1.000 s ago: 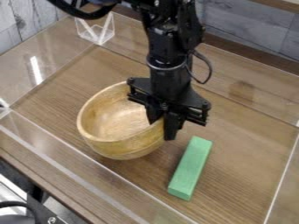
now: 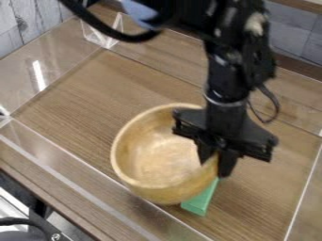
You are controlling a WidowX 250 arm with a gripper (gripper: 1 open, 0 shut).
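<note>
A wide, pale wooden bowl (image 2: 157,155) is in the middle of the camera view, my black gripper (image 2: 214,155) shut on its right rim. A green flat rectangular piece (image 2: 197,203) lies on the wooden surface, partly hidden under the bowl's right side. The fingertips are hard to make out against the dark arm.
The wooden table (image 2: 94,85) is mostly clear to the left and back left. A clear plastic object (image 2: 104,28) stands at the back left edge. The bare right part of the table is bordered by a light edge.
My gripper has moved right with the bowl in it, and the bowl now covers much of the green piece.
</note>
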